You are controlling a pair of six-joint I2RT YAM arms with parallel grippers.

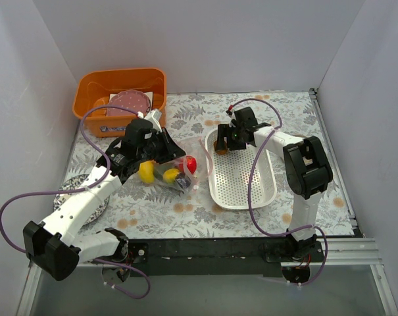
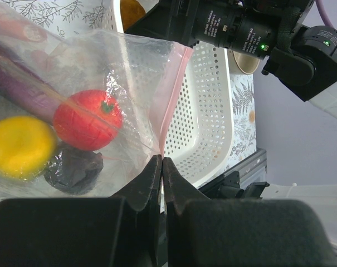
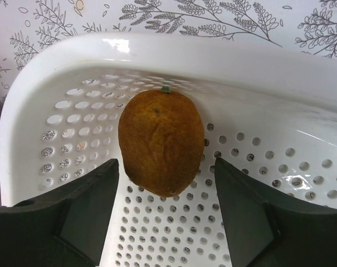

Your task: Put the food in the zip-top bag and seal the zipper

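The clear zip top bag (image 2: 137,69) has a pink edge and lies to the left of the white basket. Inside it are a red tomato (image 2: 87,119), a yellow food item (image 2: 20,146), a dark one (image 2: 73,169) and more. My left gripper is shut on the bag's pink-edged opening, holding the thin film at its fingertips. A brown-orange round food item (image 3: 161,142) rests in the basket's back left corner. Around it stands my right gripper, open, one finger on each side with gaps showing between them and the food.
The white perforated basket (image 1: 275,187) holds only that one food item in view. An orange bin (image 1: 87,105) stands at the back left, and a patterned plate (image 1: 77,181) lies under the left arm. A bowl (image 2: 245,62) sits right of the basket.
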